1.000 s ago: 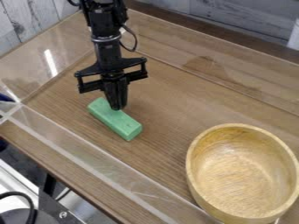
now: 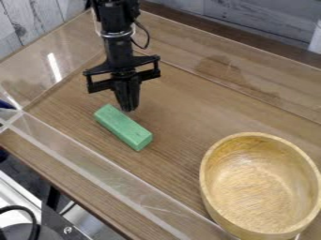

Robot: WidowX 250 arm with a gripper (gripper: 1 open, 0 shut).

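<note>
A black robot gripper (image 2: 126, 97) points down over the wooden table, shut, with nothing visible between its fingers. Just below it and a little toward the front lies a green rectangular block (image 2: 123, 127), tilted diagonally on the tabletop and apart from the fingertips.
A large round yellow bowl (image 2: 256, 183) stands at the front right. The table (image 2: 226, 94) is bare at the back and right of the gripper. A clear strip runs along the left edge, with dark cables beyond it at the lower left.
The gripper has moved up and back, away from the green block, over the last second. The block looks unmoved.
</note>
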